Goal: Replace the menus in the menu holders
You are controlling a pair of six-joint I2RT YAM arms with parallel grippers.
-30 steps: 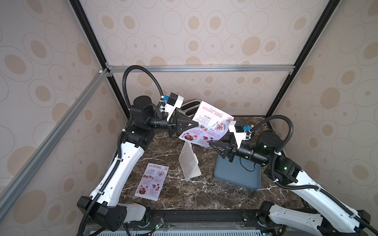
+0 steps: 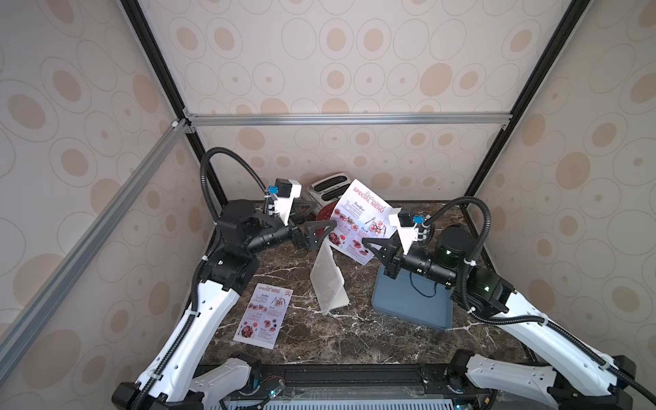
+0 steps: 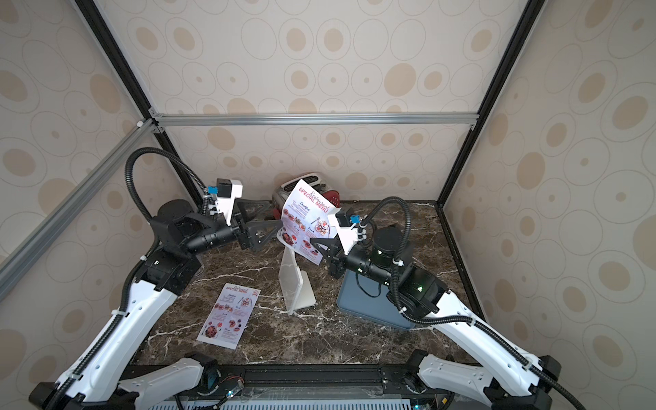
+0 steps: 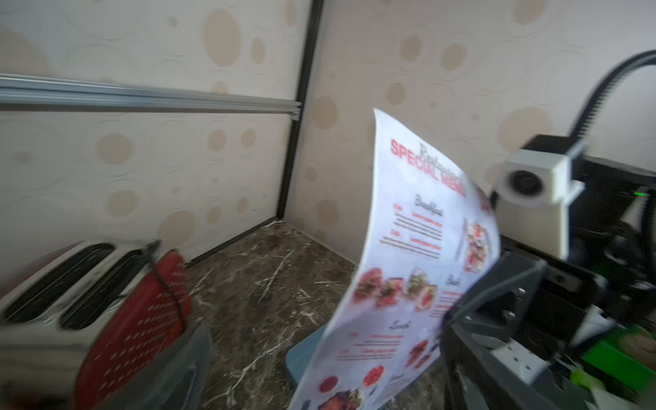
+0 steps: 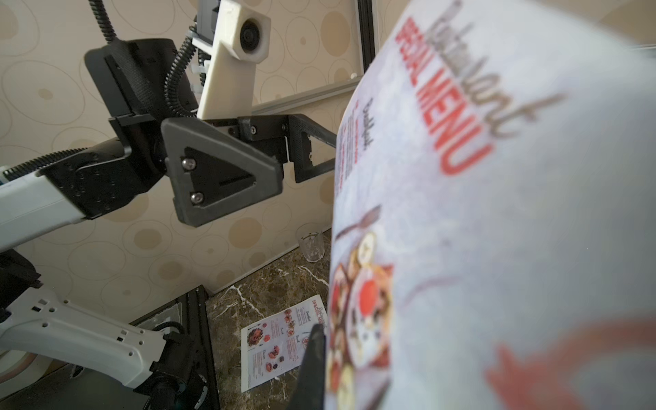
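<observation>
A printed menu [image 2: 360, 217] is held up over the back of the table, its sheet bowed in the left wrist view. My right gripper [image 2: 364, 241] is shut on that menu's right side. Beside the menu's left edge stands my left gripper [image 3: 276, 215], open, with no paper between its fingers. The white menu holder [image 2: 328, 281] stands upright on the marble table below, and no printed sheet shows in it. A second menu [image 2: 263, 315] lies flat, face up, at the front left. The right gripper's fingertips are largely hidden in its wrist view.
A blue-grey tray [image 2: 410, 306] lies under the right arm. At the back is a toaster [image 4: 54, 300] with a red perforated side. A clear glass [image 5: 311, 243] stands near the left side. The table's front middle is free.
My left gripper has opened and backed off leftward from the menu it was touching. The menu has swung steeper and now hangs from the right gripper alone. The right arm shifted slightly.
</observation>
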